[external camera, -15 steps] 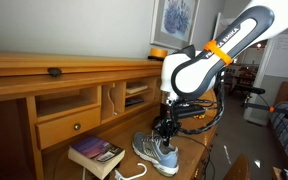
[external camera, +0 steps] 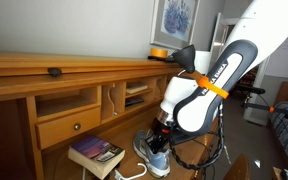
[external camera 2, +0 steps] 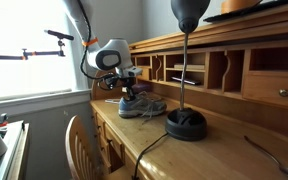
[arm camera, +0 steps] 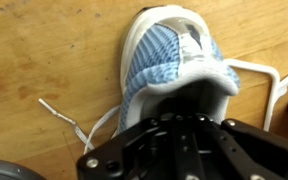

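Note:
A blue and grey sneaker (arm camera: pixel 162 60) with a white sole rests on the wooden desk, its heel toward the top of the wrist view. My gripper (external camera 2: pixel 130 97) is right down at this sneaker, its fingers reaching into the dark opening. In exterior view 1 the sneaker (external camera: pixel 156 160) sits directly beneath the arm. The fingertips are dark against the sneaker's inside, and nothing shows clearly between them; the gripper appears shut. White laces (arm camera: pixel 74 127) trail over the desk beside the sneaker.
A thick book (external camera: pixel 96 155) and a white hanger-like hook (external camera: pixel 132 171) lie left of the sneaker. A lamp's round black base (external camera 2: pixel 186 124) stands on the desk, with a cable nearby. Cubbyholes and a drawer (external camera: pixel 70 125) line the back. Bare desktop (external camera 2: pixel 219 160) stretches in front.
Over the last second my arm has come lower and its wrist has tilted, bringing the gripper down onto the sneaker. The book and hook stay in place.

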